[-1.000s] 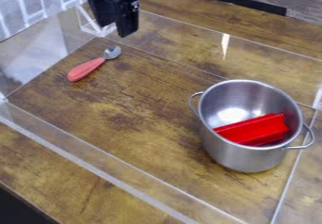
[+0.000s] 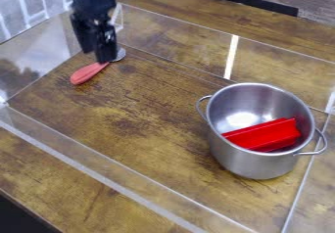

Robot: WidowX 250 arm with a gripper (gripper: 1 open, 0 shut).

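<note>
My dark gripper (image 2: 97, 47) is at the upper left, fingers pointing down and apart, open, just over a red-handled utensil (image 2: 89, 72) with a small metal head lying on the wooden table. Part of the utensil's head is behind the gripper. At the right stands a steel pot (image 2: 256, 154) with two handles, holding a red block-like object (image 2: 262, 134).
The wooden table (image 2: 118, 139) is clear in the middle and front. A clear, see-through panel or sheet edge runs along the left. A short white strip (image 2: 232, 56) lies at the upper right.
My gripper has moved down and to the left, from the back of the table to over the utensil. The pot and utensil have not visibly moved.
</note>
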